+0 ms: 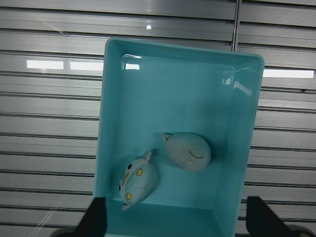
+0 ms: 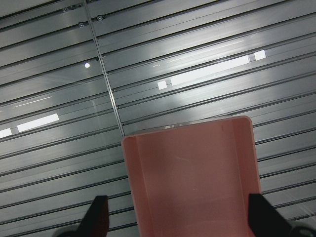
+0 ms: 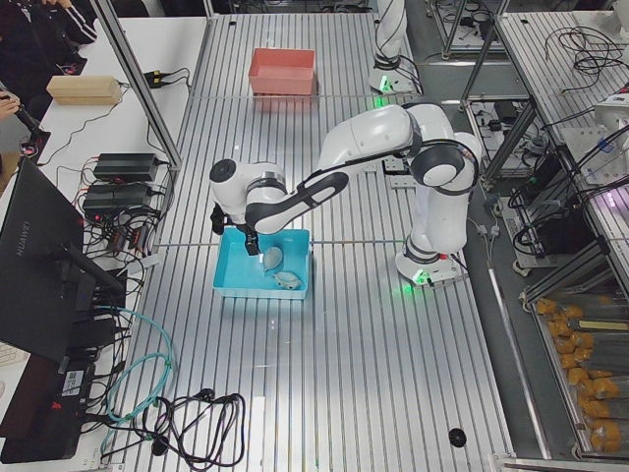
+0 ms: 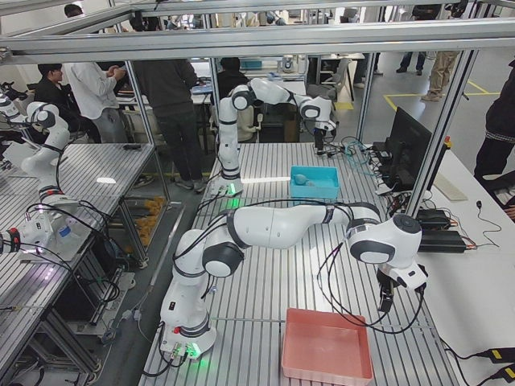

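Observation:
A blue bin holds two small plush toys: a plain pale one with a smile line and one with yellow markings. My left gripper is open above the bin's near end, nothing between its fingers; in the camera left view it hangs over the bin's back-left part. An empty red bin lies below my right gripper, which is open and empty. In the camera right view that gripper hangs above and behind the red bin's right side.
The slatted metal table is mostly clear round both bins. A monitor, power boxes and loose cables line the left side in the camera left view. An upright frame post stands beside the table.

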